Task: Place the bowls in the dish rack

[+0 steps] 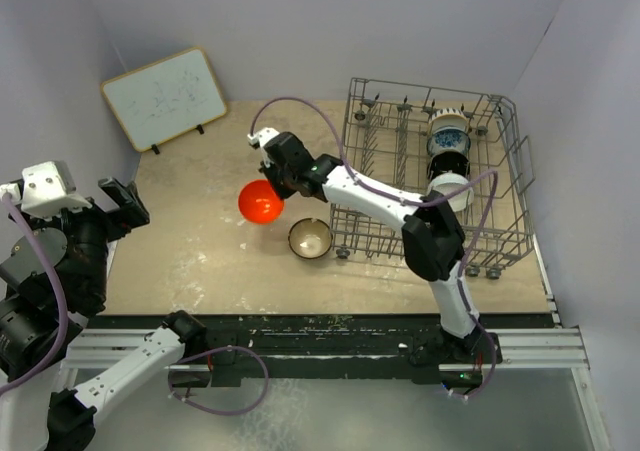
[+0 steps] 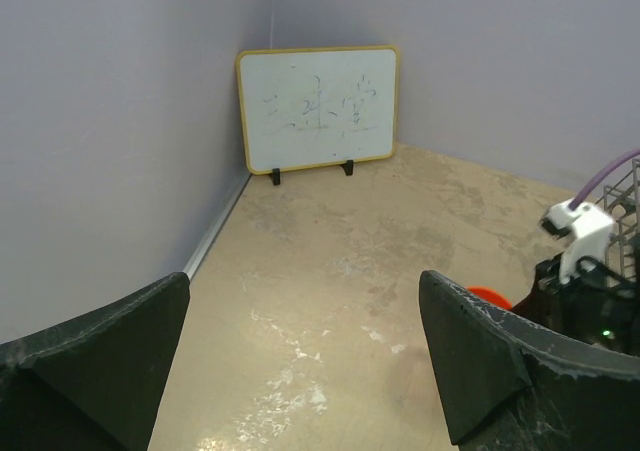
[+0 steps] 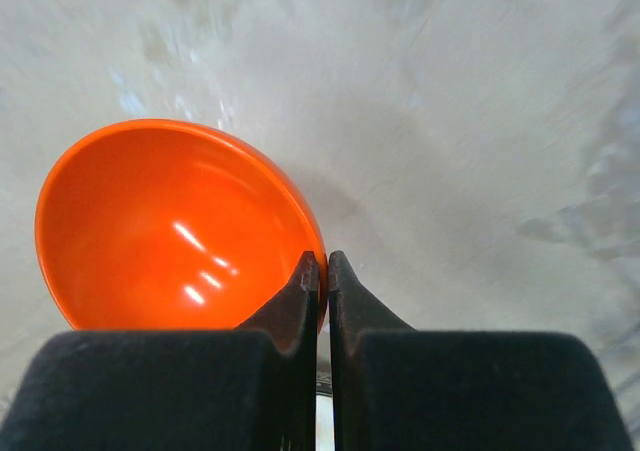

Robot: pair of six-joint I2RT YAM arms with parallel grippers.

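In the right wrist view my right gripper is shut on the rim of an orange bowl (image 3: 170,231), which hangs to the left of the fingers with its inside showing. From above, that bowl appears off the counter beside the right arm. A beige bowl with a dark rim (image 1: 311,238) rests on the counter close by. The wire dish rack (image 1: 376,161) stands at the right, with several bowls stacked in one row, among them a white bowl (image 1: 452,188) at the near end. My left gripper is open and empty, far off at the left.
A small whiteboard (image 1: 166,97) stands at the back left against the wall. Bare counter (image 1: 190,211) spreads across the left and middle. The right forearm passes over the rack's near left corner, and a purple cable (image 1: 330,126) loops above it.
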